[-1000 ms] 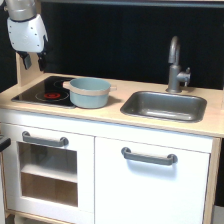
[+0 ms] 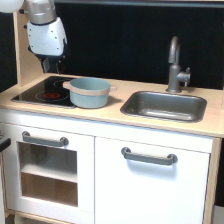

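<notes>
My gripper (image 2: 53,67) hangs at the upper left, above the back of the black stovetop (image 2: 30,95) and up and to the left of the pot. Its dark fingers are small against the black background, and their opening is unclear. A grey-blue pot (image 2: 90,100) with no lid stands upright on the counter, at the right side of the stovetop. It appears apart from the gripper. The pot's inside is mostly hidden by its wall.
A metal sink (image 2: 165,104) with a grey faucet (image 2: 176,75) takes up the right of the wooden counter (image 2: 122,92). Below are a cabinet door with a grey handle (image 2: 150,157) and an oven door (image 2: 45,165) with a clear window, both shut.
The white arm and its gripper have moved right and slightly down, nearer to the pot. Pot, faucet and doors look unchanged.
</notes>
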